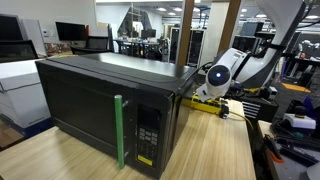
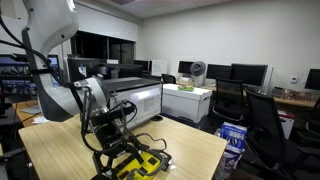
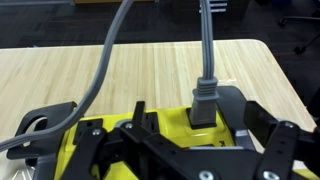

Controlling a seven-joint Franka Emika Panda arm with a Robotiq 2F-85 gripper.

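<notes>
A yellow power strip (image 3: 180, 130) lies on the wooden table, with a grey plug (image 3: 204, 100) standing in it and its cable running upward. Another grey cable (image 3: 92, 90) curves across the left of the wrist view. My gripper is open, its dark fingers (image 3: 260, 120) apart low in the picture, over the strip and on either side of the plug's line. Nothing is visibly held. In exterior view 2 the black gripper hangs at the yellow strip (image 2: 146, 166), partly hiding it.
A black microwave (image 1: 110, 100) fills much of the table in exterior view 1, with a green strip (image 1: 119, 130) upright at its front. Bare tabletop (image 2: 195, 145) lies to the right of the power strip in exterior view 2. Office chairs (image 2: 270, 125) stand beyond.
</notes>
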